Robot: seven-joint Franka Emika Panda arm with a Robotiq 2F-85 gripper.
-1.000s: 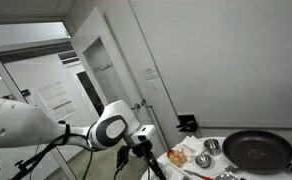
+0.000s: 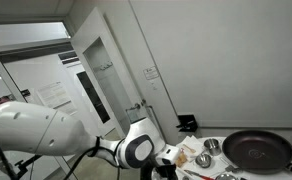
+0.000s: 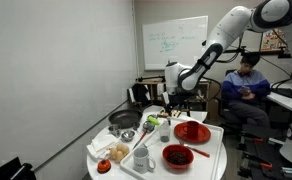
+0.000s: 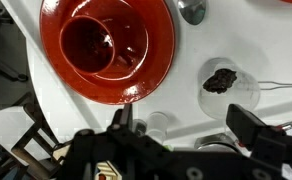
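In the wrist view my gripper stands open, its two black fingers wide apart with nothing held between them. Below it are the white tray's edge and a small clear bottle (image 4: 157, 124). A red plate (image 4: 151, 60) bearing a red cup (image 4: 87, 44) lies up and to the left of the fingers. Up and to the right sits a clear cup (image 4: 244, 92) with something dark inside. The second exterior view shows the arm (image 3: 183, 84) reaching over the far side of the table, above the red plate (image 3: 204, 138); its fingertips are too small to make out there.
A black frying pan (image 2: 257, 151) and metal cups (image 2: 212, 146) stand along the wall side. Nearer the second camera are a red bowl (image 3: 177, 157) with dark contents and a white mug (image 3: 141, 158). Someone seated (image 3: 249, 80) is beyond the table.
In the first exterior view the arm's wrist and gripper have come down and to the right, toward the table. The tableware there looks unmoved.
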